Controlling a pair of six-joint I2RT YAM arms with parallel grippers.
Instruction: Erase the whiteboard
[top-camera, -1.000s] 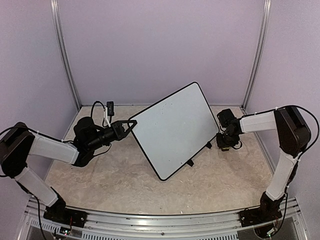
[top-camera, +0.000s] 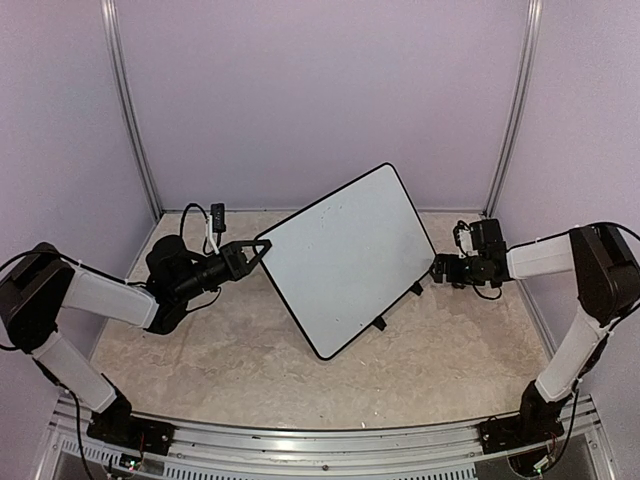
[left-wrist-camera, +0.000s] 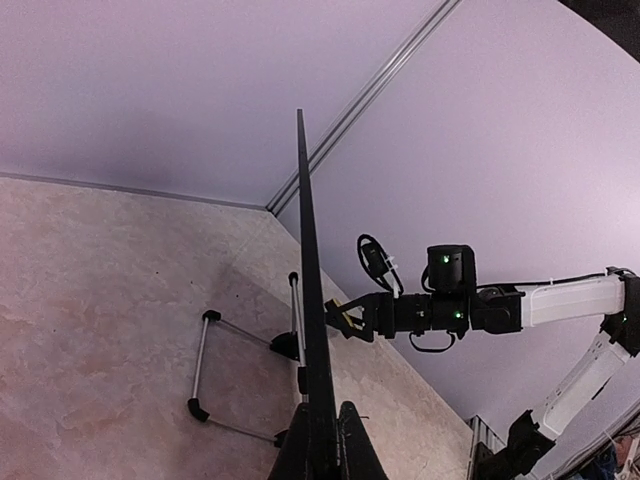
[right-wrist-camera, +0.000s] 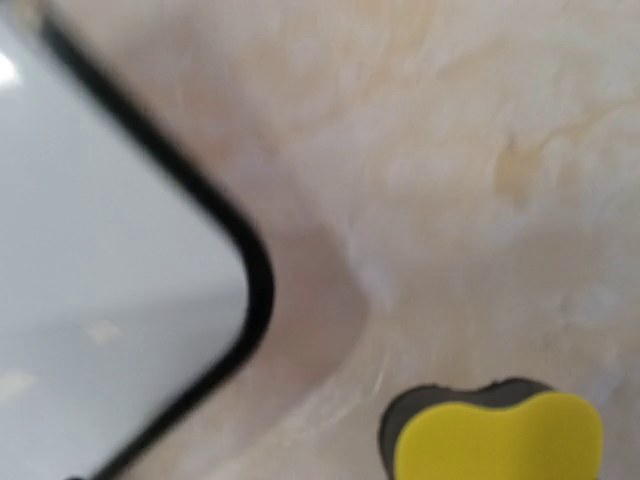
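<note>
The whiteboard (top-camera: 350, 260) is held tilted, a corner toward the front, its white face showing no clear marks in the top view. My left gripper (top-camera: 263, 249) is shut on its left corner; in the left wrist view the board is edge-on between the fingers. Just off the right corner is my right gripper (top-camera: 440, 268), open. A yellow-and-black eraser (right-wrist-camera: 498, 440) shows at the bottom of the right wrist view, beside the board's rounded corner. Yellow also shows by the right gripper in the left wrist view. The right fingers are hardly visible in their own view, so contact with the eraser is unclear.
Black-jointed stand legs (left-wrist-camera: 197, 360) are behind the board, with small feet (top-camera: 380, 323) showing along its lower right edge. The marbled table (top-camera: 440, 370) is clear in front. Pale walls (top-camera: 320, 90) close off the back and sides.
My right gripper has drawn back to the right, away from the board's right corner, and its wrist has turned. The left arm and the board have hardly moved.
</note>
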